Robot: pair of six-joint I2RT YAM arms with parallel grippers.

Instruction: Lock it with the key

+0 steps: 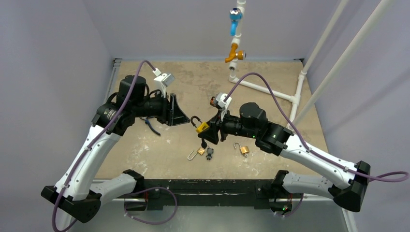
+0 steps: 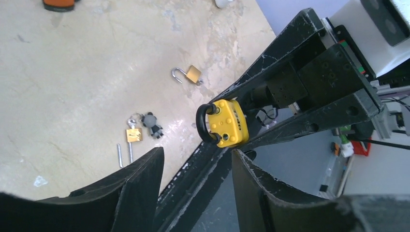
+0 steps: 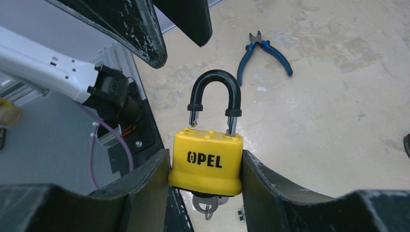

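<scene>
A yellow padlock (image 3: 207, 162) marked OPEL is gripped between the fingers of my right gripper. Its black shackle (image 3: 216, 79) stands raised, one leg clear of the body. Below the body a key with a ring (image 3: 207, 204) hangs partly hidden, and I cannot tell how deep it sits. My left gripper is open and empty. In the left wrist view the padlock (image 2: 228, 123) appears beyond its fingertips, shackle facing left. From the top, my left gripper (image 1: 181, 110) is just left of the shackle, apart from it.
On the table lie a small brass padlock (image 1: 200, 151) with a dark figure keychain (image 1: 209, 153), another open brass padlock (image 1: 244, 150), and blue pliers (image 3: 258, 48). White pipes (image 1: 263, 89) with taps stand at the back right. The table's left middle has the blue pliers on it.
</scene>
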